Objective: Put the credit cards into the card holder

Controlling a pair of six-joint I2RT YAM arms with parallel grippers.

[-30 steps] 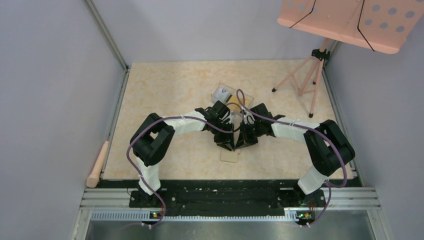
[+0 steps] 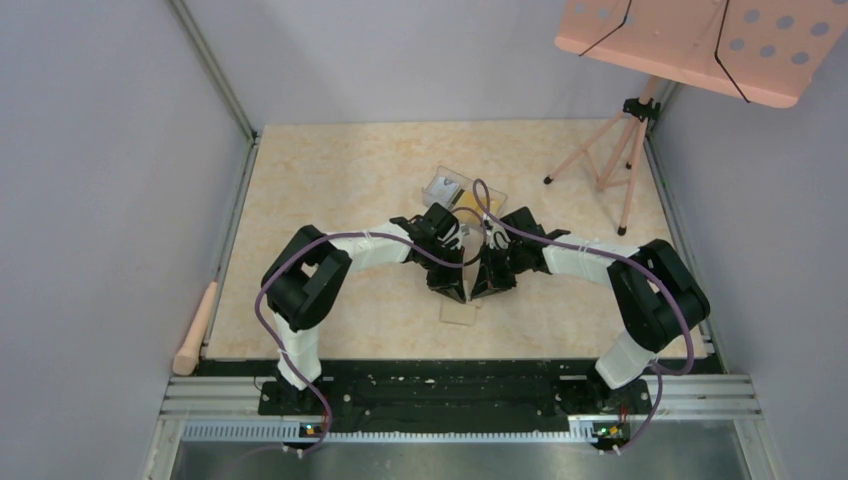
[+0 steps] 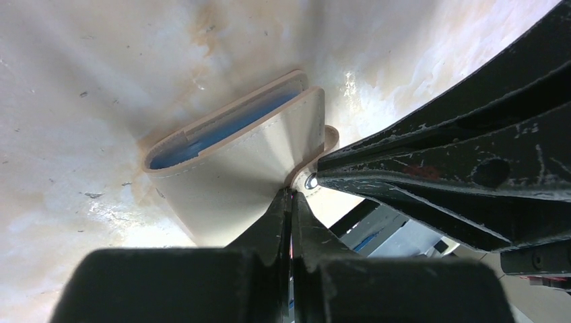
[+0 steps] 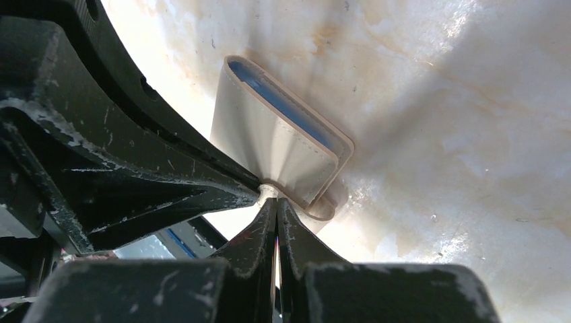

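The beige card holder (image 2: 458,314) lies on the table below both grippers in the top view. In the left wrist view, the holder (image 3: 239,158) shows its blue inside along the open edge, and a small strap with a metal snap (image 3: 311,181) sits at its near side. My left gripper is shut at that side, nothing seen between its fingers. My right gripper is also shut, its tips beside the strap (image 4: 268,192) and close to the left fingertips. Whether the tips pinch the strap is hidden. Cards lie in a clear tray (image 2: 432,198) behind the arms.
A pink tripod (image 2: 610,165) stands at the back right, under a large pink panel (image 2: 690,50). A wooden-coloured bat-like rod (image 2: 197,330) leans by the left edge. Table room is free left and right of the arms.
My left gripper has shifted very slightly at its tips, towards the front and left. The right gripper and the holder look nearly still.
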